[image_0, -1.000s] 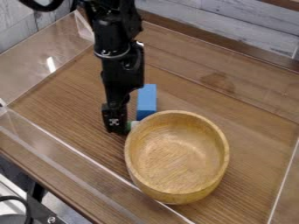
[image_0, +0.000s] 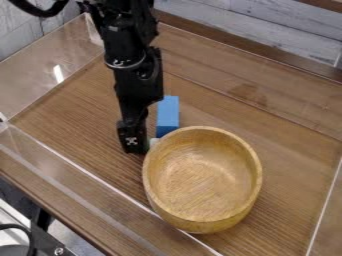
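Observation:
My black gripper (image_0: 134, 136) hangs low over the wooden surface, just left of a blue block (image_0: 168, 114) and beside the upper left rim of a large tan bowl (image_0: 203, 190). A small pale object (image_0: 154, 142), partly hidden, lies by its lower end, at the bowl's edge. Whether the fingers hold anything is hard to see.
The bowl fills the lower right and looks empty. The wooden surface (image_0: 254, 90) is otherwise clear at the back and right. White walls border it at the back and left, and a dark cable lies at the bottom left corner.

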